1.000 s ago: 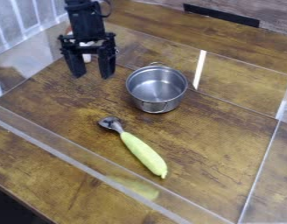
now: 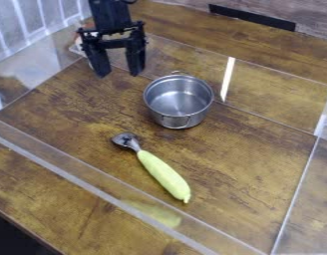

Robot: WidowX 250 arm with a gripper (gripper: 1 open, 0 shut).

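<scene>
My black gripper [image 2: 115, 58] hangs at the upper left of the camera view, open, above the wooden surface and up and left of a steel pot [image 2: 178, 100]. Below the pot lies a yellow-green elongated object [image 2: 163, 173], with a metal scoop-like piece [image 2: 127, 141] at its upper end. Nothing shows held in the gripper.
Clear low walls [image 2: 80, 159] surround the wooden work area [image 2: 60, 110]. The left and right parts of the surface are bare. A small light object, partly hidden, is behind the gripper.
The gripper has shifted slightly right and up in the view over the last second. The pot and the yellow-green object have not moved.
</scene>
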